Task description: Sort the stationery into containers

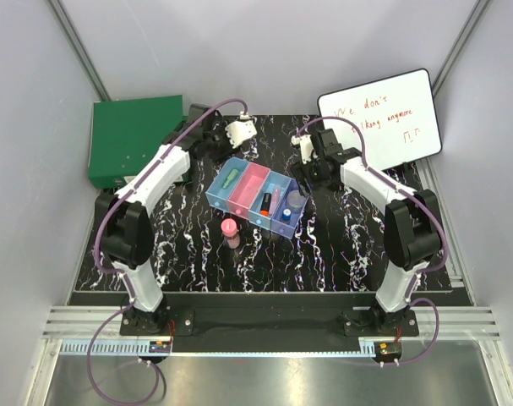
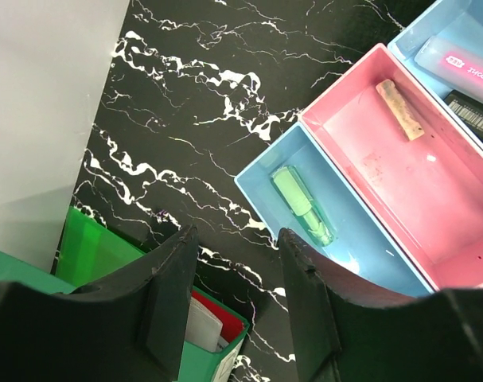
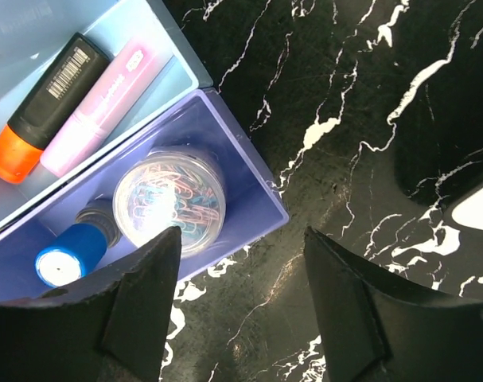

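Note:
Four joined compartments hold stationery. The left blue one has a green correction-tape-like item in it. A small worn eraser-like piece lies in the pink one. The second blue one carries a black-and-orange marker and a pink tube. In the purple one sit a clear tub of paper clips and a blue-capped bottle. My left gripper is open and empty beside the left compartment. My right gripper stands partly open over the purple compartment's corner, nothing between its fingers.
A green box stands at the back left, a whiteboard with red writing at the back right. A pink-capped bottle is in front of the compartments. Bare marble table lies at the front and right.

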